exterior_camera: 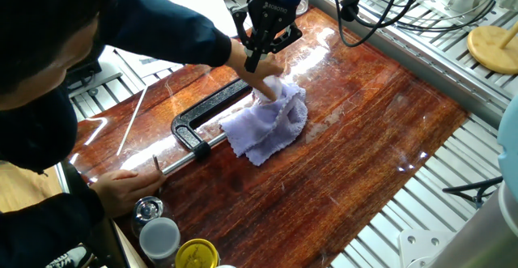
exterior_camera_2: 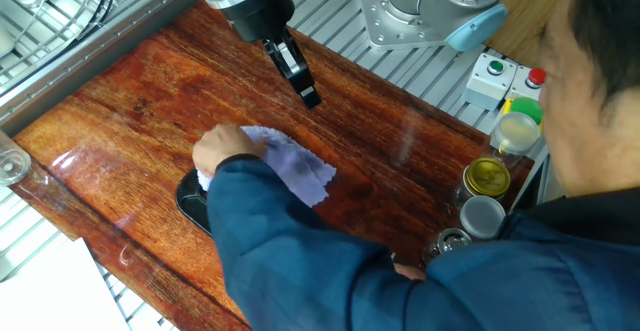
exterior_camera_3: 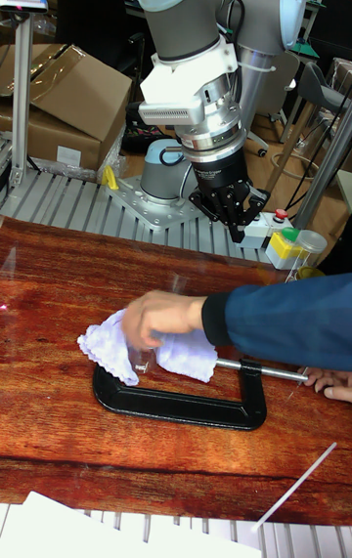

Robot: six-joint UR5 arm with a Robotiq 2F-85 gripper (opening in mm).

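Note:
In exterior view 1, my gripper point(exterior_camera: 254, 60) hangs at the top of the scene with its fingers drawn together, and nothing shows between them. Exterior view 2 has the gripper point(exterior_camera_2: 309, 97) above the table, apart from the cloth. A crumpled lilac cloth point(exterior_camera: 269, 127) lies over part of a black C-shaped clamp point(exterior_camera: 187, 126). One of the person's hands point(exterior_camera_3: 164, 315) presses on the cloth; the other hand point(exterior_camera: 128, 191) is at the end of the clamp's silver rod point(exterior_camera_3: 279, 372). The cloth hides part of the clamp.
Several jars, one with a gold lid point(exterior_camera_2: 487, 177), stand along the table's edge near the person. The person's arm point(exterior_camera_2: 270, 236) reaches across the table. Much of the brown wooden tabletop point(exterior_camera: 364, 138) is bare. A thin white stick point(exterior_camera_3: 294, 485) lies near one edge.

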